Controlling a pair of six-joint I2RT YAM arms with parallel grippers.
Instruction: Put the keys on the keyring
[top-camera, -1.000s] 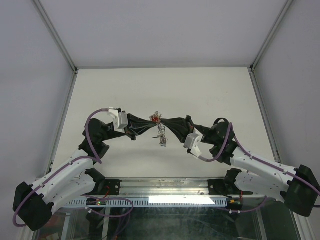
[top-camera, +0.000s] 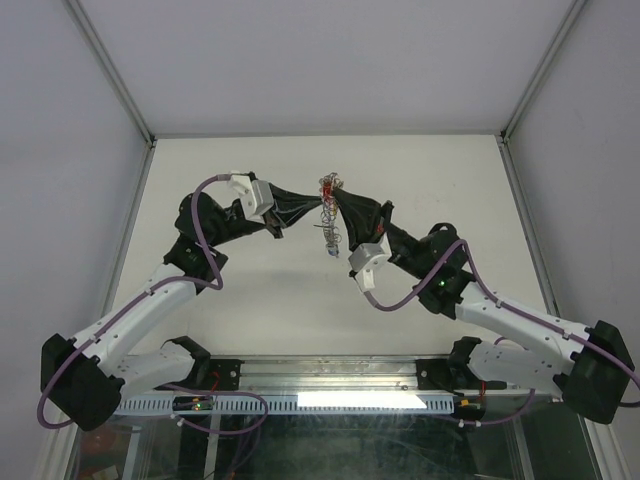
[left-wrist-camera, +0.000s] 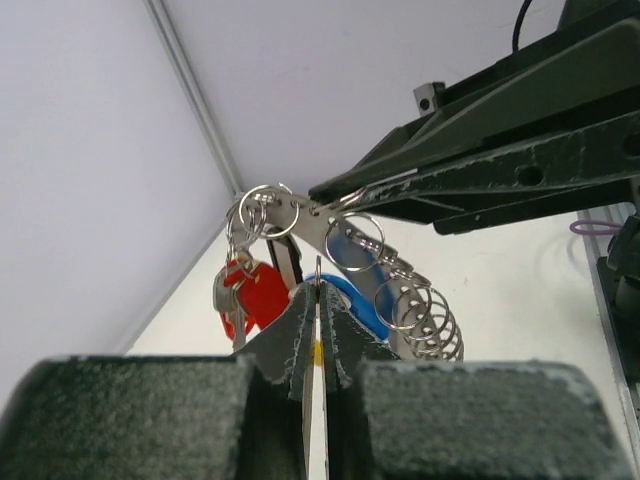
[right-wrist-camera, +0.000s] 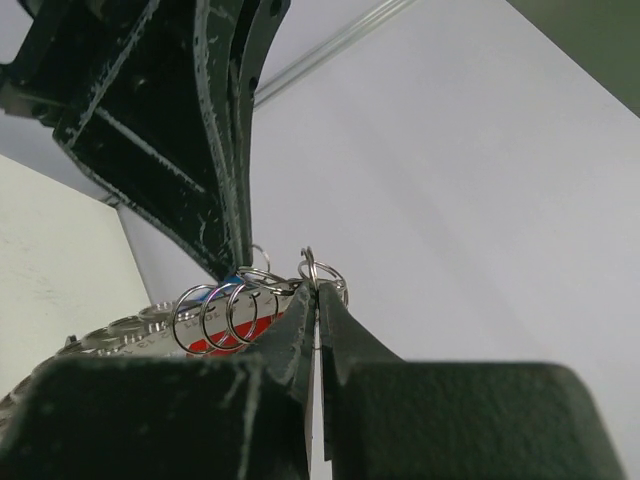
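Observation:
A pale strip lined with thin wire rings, the keyring bunch (top-camera: 330, 215), hangs between my two grippers in the top view. Red (left-wrist-camera: 262, 295) and blue (left-wrist-camera: 358, 305) pieces, apparently key heads, show behind the strip in the left wrist view. My right gripper is shut on a wire ring (right-wrist-camera: 310, 262) at the bunch's upper end. My left gripper is also shut, its tips close to the bunch; a thin metal sliver stands at them, too fine to identify. Which pieces are threaded on which ring cannot be made out.
Both arms reach in close together, their fingertips almost meeting at the bunch. The white table (top-camera: 230, 320) is bare around them, bounded by grey walls and a metal rail (top-camera: 320, 370) along the front.
Both grippers and the bunch have moved toward the back of the table.

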